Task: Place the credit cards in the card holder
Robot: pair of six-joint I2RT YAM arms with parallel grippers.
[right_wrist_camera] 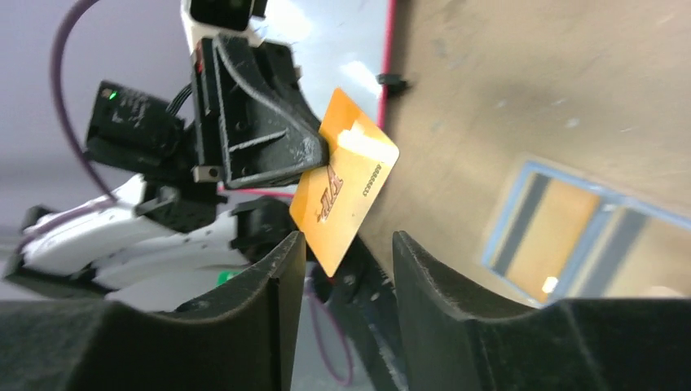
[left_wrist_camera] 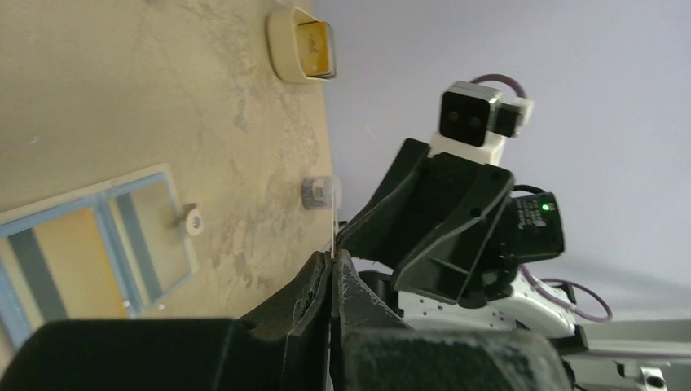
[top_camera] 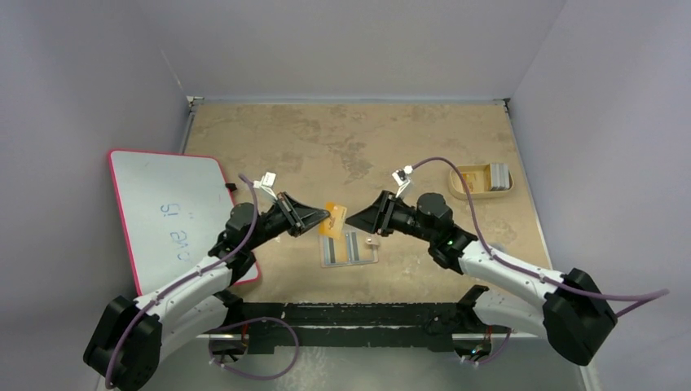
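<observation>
An orange card [top_camera: 335,221] stands out from the tip of my left gripper [top_camera: 326,215], which is shut on it. Seen from the right wrist, the card [right_wrist_camera: 349,183] is tilted and shows its printed face; from the left wrist only its thin edge [left_wrist_camera: 333,216] shows. My right gripper is part open, its fingers facing the card's free side, with nothing gripped between them. Below both grippers lies the flat card holder [top_camera: 354,262], clear with blue edges and grey stripes. One of its pockets shows an orange-tan panel [right_wrist_camera: 554,228].
A cream box [top_camera: 481,194] with grey and orange cards stands at the right. A small white round piece [left_wrist_camera: 192,220] is at the holder's edge, and a clear cup [left_wrist_camera: 319,192] lies farther right. The whiteboard [top_camera: 175,204] borders the left. The back of the table is clear.
</observation>
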